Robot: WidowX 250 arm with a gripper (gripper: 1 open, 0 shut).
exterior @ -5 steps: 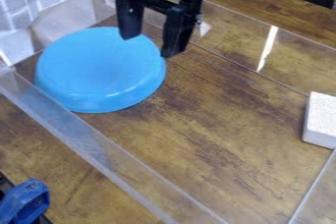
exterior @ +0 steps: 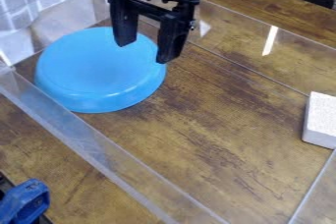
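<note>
My black gripper (exterior: pixel 145 33) hangs at the top centre of the camera view, over the upper part of a blue round plastic object (exterior: pixel 92 76) on the wooden table. Two dark fingers point downward, apart from each other, with no object visible between them. Whether they touch the blue object cannot be told.
A white block (exterior: pixel 319 119) lies at the right edge. A blue object (exterior: pixel 22 204) sits at the lower left, outside a clear plastic strip. The wooden table (exterior: pixel 223 120) is clear at centre and right. Clear edging runs along the left and bottom right.
The gripper has moved slightly left and down over the blue round object. The objects on the table look unmoved.
</note>
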